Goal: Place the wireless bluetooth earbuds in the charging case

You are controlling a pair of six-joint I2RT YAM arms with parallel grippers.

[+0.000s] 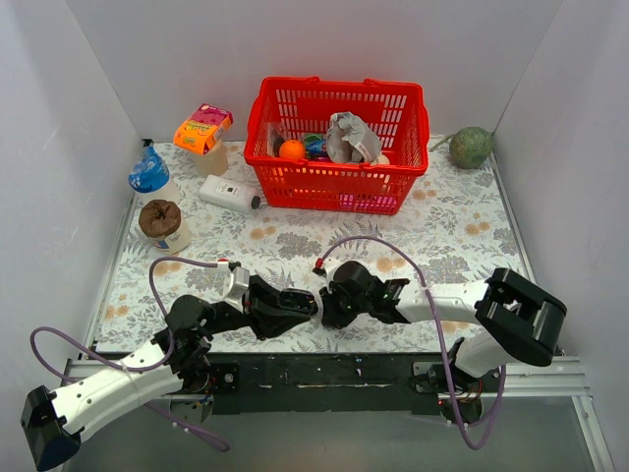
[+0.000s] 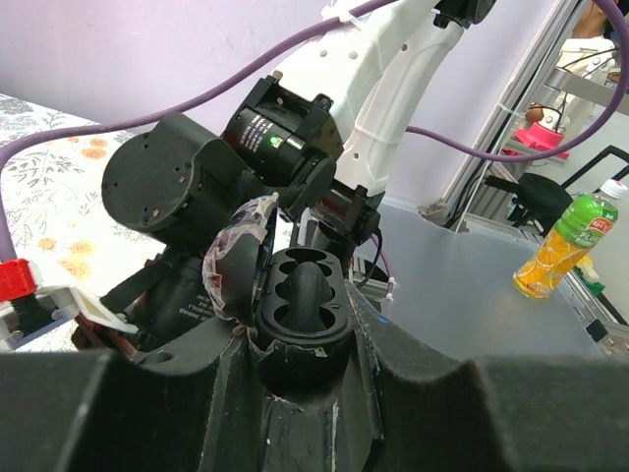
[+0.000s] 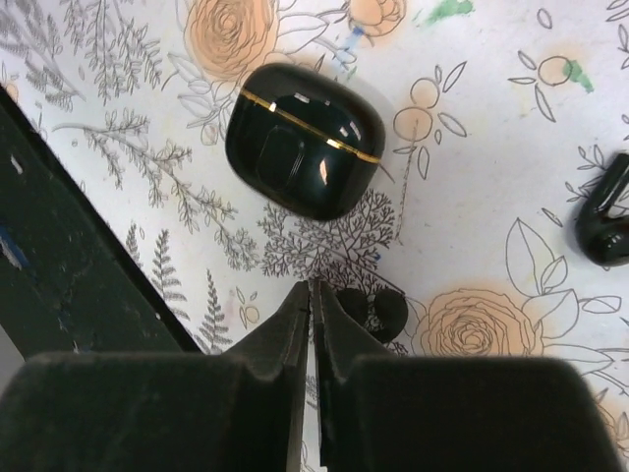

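My left gripper (image 1: pixel 285 311) is shut on a dark insert (image 2: pixel 303 334) with oval openings, held up over the table's front edge. My right gripper (image 1: pixel 334 313) is low over the table just right of it, its fingers close together. In the right wrist view a closed glossy black charging case (image 3: pixel 305 143) with a gold line lies on the flowered cloth (image 3: pixel 472 118). A black earbud (image 3: pixel 604 221) lies at the right edge, and small dark pieces (image 3: pixel 390 313) lie at the fingertips, partly hidden. Whether anything is between the right fingers is unclear.
A red basket (image 1: pixel 334 187) of items fills the back middle. Containers (image 1: pixel 160 226) and a white bottle (image 1: pixel 226 195) stand or lie at the back left, a green round object (image 1: pixel 470 147) at the back right. The dark front table edge borders the right gripper's area.
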